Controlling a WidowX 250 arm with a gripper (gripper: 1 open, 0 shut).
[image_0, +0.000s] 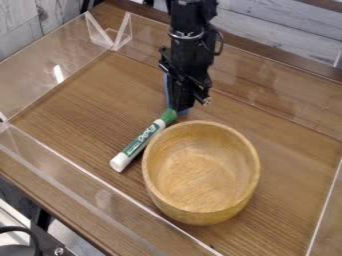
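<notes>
A yellow bowl (201, 178) sits upright on the wooden table in the lower middle. Along its left side lies a white and green tube (139, 141), pointing up toward the arm. The black gripper (182, 96) hangs just above the bowl's far side, over the tube's upper end. Something blue shows behind the fingers, partly hidden. Whether anything is between the fingertips is hard to make out.
The tray-like wooden surface (74, 120) has clear low walls along its edges. There is bare space to the left and to the right of the bowl. A dark cable is at the lower left.
</notes>
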